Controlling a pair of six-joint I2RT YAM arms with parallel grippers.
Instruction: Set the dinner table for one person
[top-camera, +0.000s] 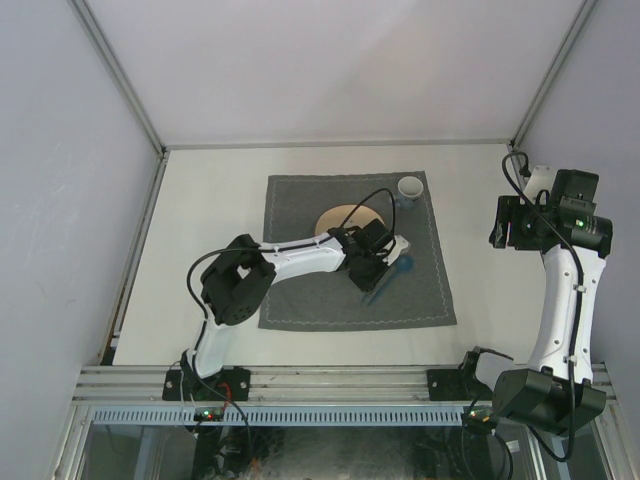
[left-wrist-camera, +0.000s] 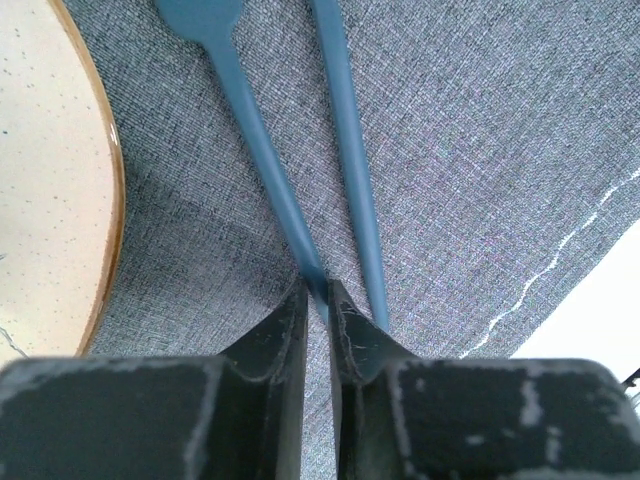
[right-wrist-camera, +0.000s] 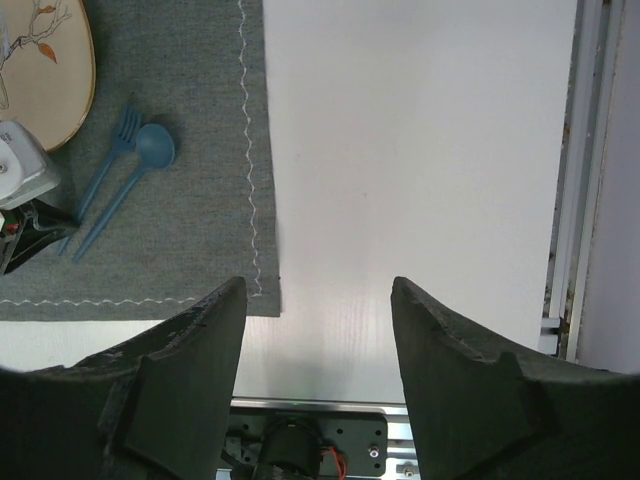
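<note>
In the left wrist view the blue fork (left-wrist-camera: 262, 150) lies on the grey placemat, between the plate (left-wrist-camera: 60, 190) and the blue spoon (left-wrist-camera: 350, 140). My left gripper is down at the fork's handle end, its tips close together on either side of the handle; whether they press on it is unclear. From above, the left gripper (top-camera: 368, 284) hides most of the fork and part of the round plate (top-camera: 336, 214). The spoon (top-camera: 403, 264) shows beside it. My right gripper stands open and empty, off to the right.
A white cup (top-camera: 410, 187) stands at the placemat's back right corner, its handle toward the front. The grey placemat (top-camera: 310, 310) is bare along its front. White table (top-camera: 480, 300) lies clear between the placemat and the right arm.
</note>
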